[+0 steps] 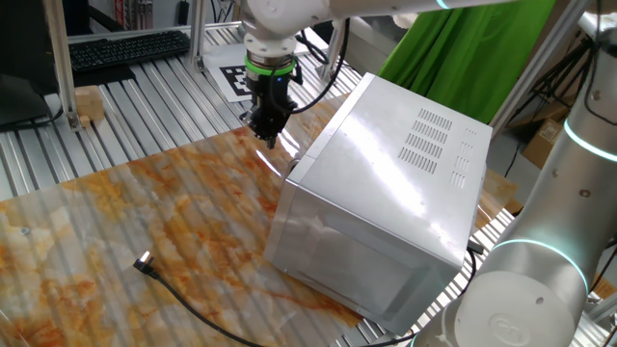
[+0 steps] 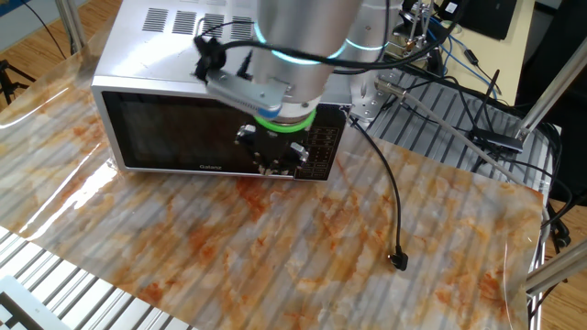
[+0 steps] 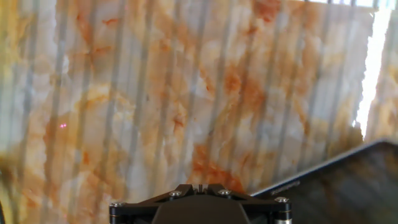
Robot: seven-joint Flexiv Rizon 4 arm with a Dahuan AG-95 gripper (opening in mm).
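A silver microwave stands on the marbled sheet; its dark front door shows shut in the second exterior view. My gripper points down in front of that door, above the sheet. In the second exterior view the gripper overlaps the door's right part, close to the control panel; whether it touches cannot be told. At the bottom of the wrist view the gripper has its fingertips together, and nothing shows between them. The microwave's dark front fills the lower right corner there.
A black power cord ends in a plug lying on the marbled sheet, beside the microwave. The sheet is otherwise clear in front. Behind lie a keyboard and a printed marker board on the slatted table.
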